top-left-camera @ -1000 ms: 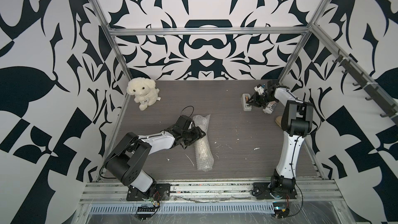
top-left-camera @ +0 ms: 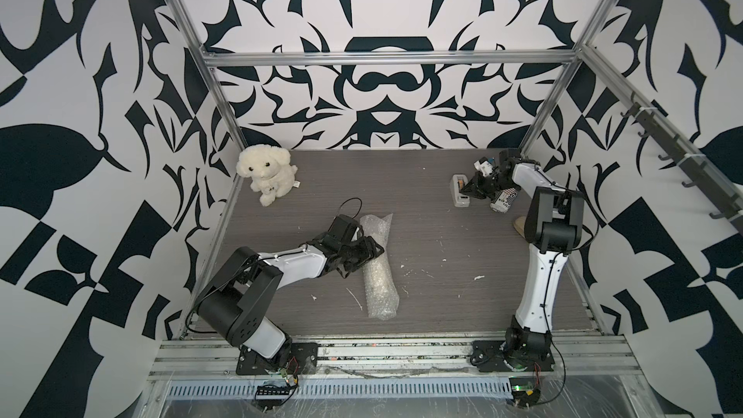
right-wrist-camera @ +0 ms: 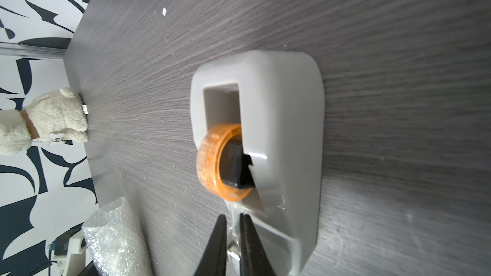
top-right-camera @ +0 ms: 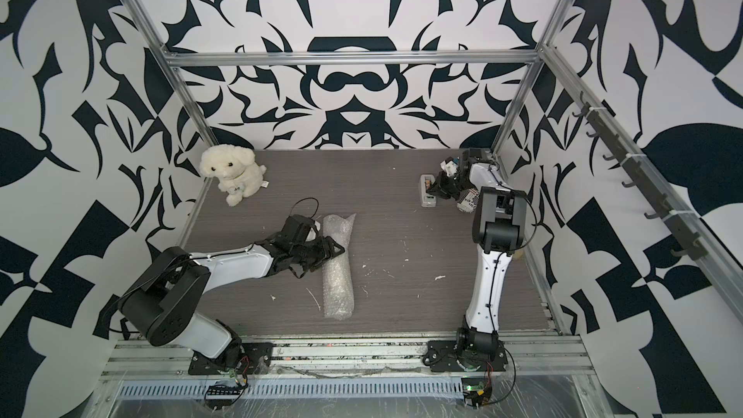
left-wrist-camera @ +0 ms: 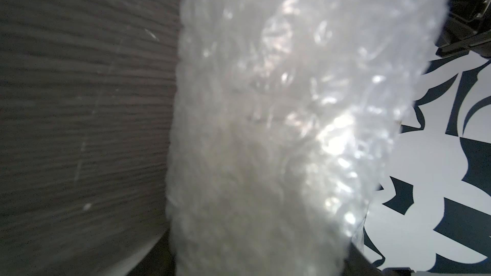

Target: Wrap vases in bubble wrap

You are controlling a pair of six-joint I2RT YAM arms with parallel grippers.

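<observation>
A long roll of bubble wrap point(top-left-camera: 379, 286) lies upright-to-view along the middle of the table; my left gripper point(top-left-camera: 367, 251) is shut on it, and the wrap fills the left wrist view. At the back right stands a white tape dispenser point(right-wrist-camera: 283, 117) holding an orange tape roll point(right-wrist-camera: 212, 161). My right gripper is right at the dispenser's near end, its two dark fingertips a small gap apart; whether anything is between them is unclear.
A white plush dog point(top-left-camera: 267, 174) sits at the back left. A printed cylinder point(top-left-camera: 504, 199) lies under the right arm, with a tan object point(top-left-camera: 520, 226) nearby. The table's centre right is clear apart from scraps.
</observation>
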